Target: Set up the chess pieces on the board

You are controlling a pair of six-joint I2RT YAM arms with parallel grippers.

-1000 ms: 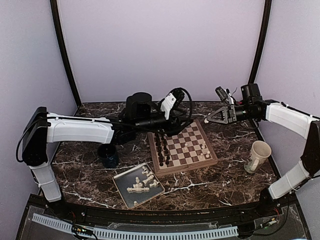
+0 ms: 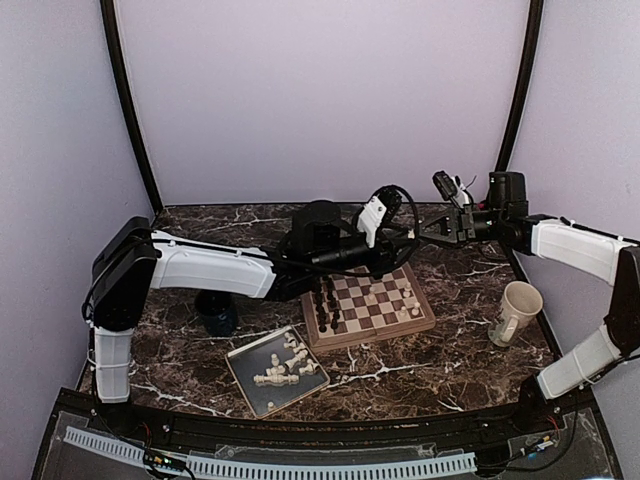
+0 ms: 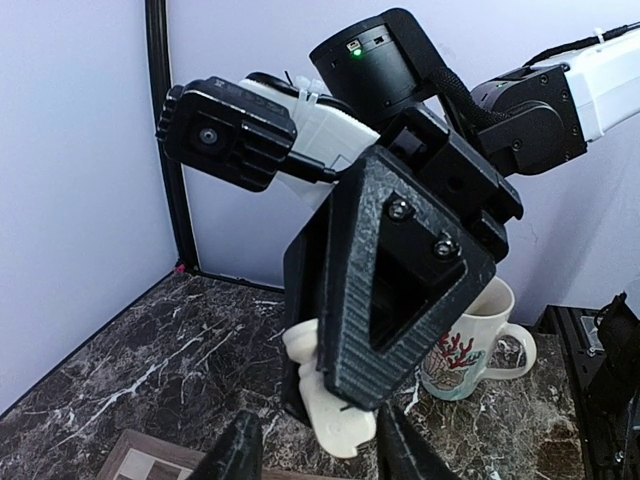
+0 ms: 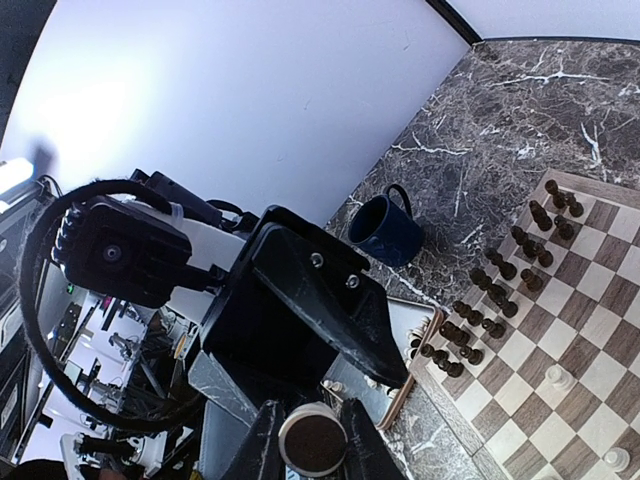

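Note:
High over the far right part of the chessboard (image 2: 383,318), my two grippers meet at one white chess piece (image 3: 340,420). My right gripper is shut on it, with the piece's dark round base facing the right wrist camera. From the left, my left gripper reaches around the piece with its fingers (image 3: 238,450) apart; gaps show on both sides in the left wrist view. Dark pieces (image 4: 500,265) stand in rows along the board's left side. A few white pieces (image 4: 559,376) stand toward its right.
In front of the board lies a shallow tray (image 2: 238,365) with several white pieces (image 2: 276,377), most lying down. A dark blue mug (image 2: 216,313) stands at the left and a cream mug (image 2: 515,313) at the right. Bare marble shows at the front right.
My left gripper has moved right until its fingers surround the piece in my right gripper. The right arm has barely shifted. Board and tray look the same.

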